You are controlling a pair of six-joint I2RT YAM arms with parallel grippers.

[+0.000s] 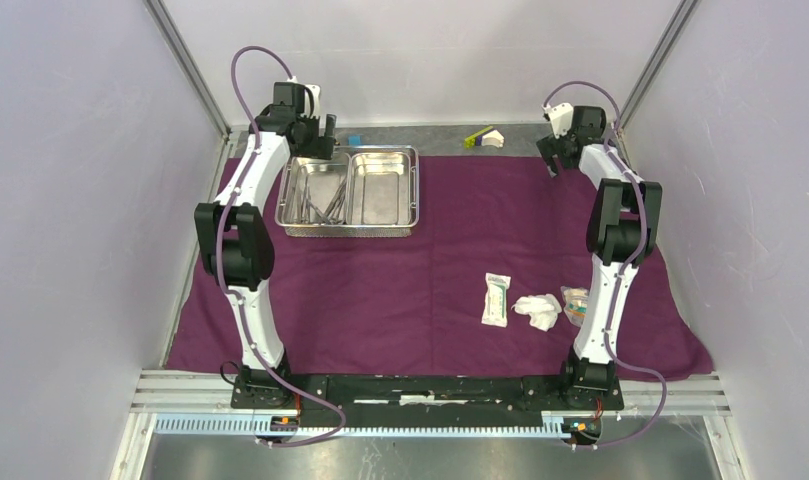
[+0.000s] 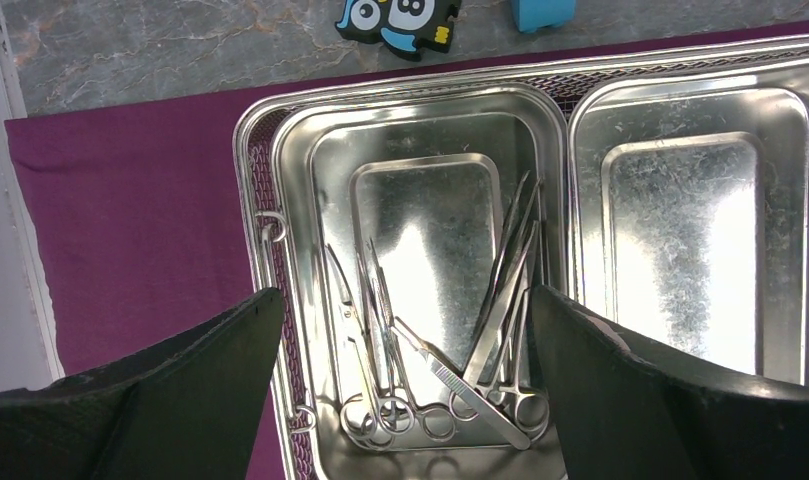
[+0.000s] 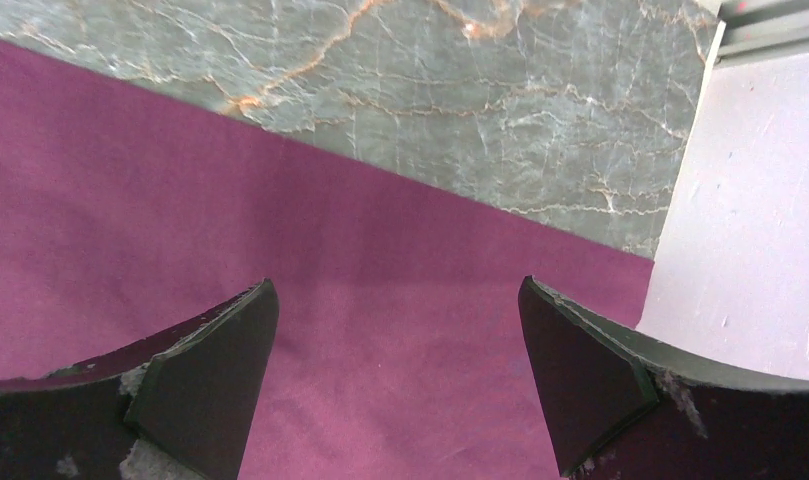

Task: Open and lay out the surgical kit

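Note:
A steel mesh basket [image 1: 345, 231] with two inner trays stands at the back left on the purple cloth [image 1: 380, 300]. In its left tray [image 2: 420, 120] lie several scissors [image 2: 365, 360], clamps and a scalpel handle [image 2: 470, 395], heaped toward the near end. The right tray [image 2: 680, 250] looks empty. Above the left tray hangs my left gripper, open with its fingers wide apart and nothing held. Over bare cloth at the back right, my right gripper is also open and empty.
Front right on the cloth lie a white packet [image 1: 495, 300], a crumpled white bundle [image 1: 538, 311] and a clear bag [image 1: 576, 305] beside the right arm. A green-and-white object [image 1: 487, 138] sits on the grey back strip. The cloth's middle is free.

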